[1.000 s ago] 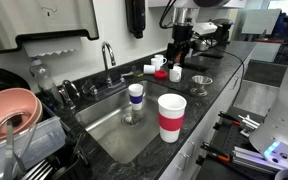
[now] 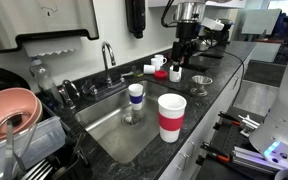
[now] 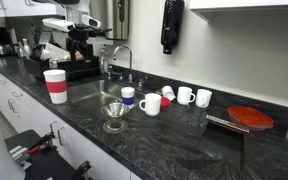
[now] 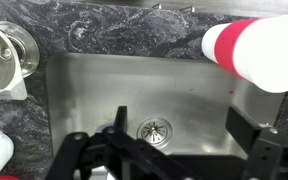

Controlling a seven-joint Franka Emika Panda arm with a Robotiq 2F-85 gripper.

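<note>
My gripper hangs open above the sink, its black fingers wide apart with nothing between them. The sink's drain shows below. A white cup with a red band stands upright on the counter at the sink's near edge; in the wrist view this red-banded cup is at upper right, off to one side of the fingers. On the far side of the basin is a white and blue cup; exterior view 2 also shows this blue cup upright.
A metal bowl sits on the counter beside the sink. Several white mugs, one white mug nearer, stand farther along. A faucet rises behind the basin. A dish rack with a pink bowl fills the left.
The arm and gripper have shifted slightly to the right in exterior view 1 over the last second. Cups, mugs and bowl stay where they were.
</note>
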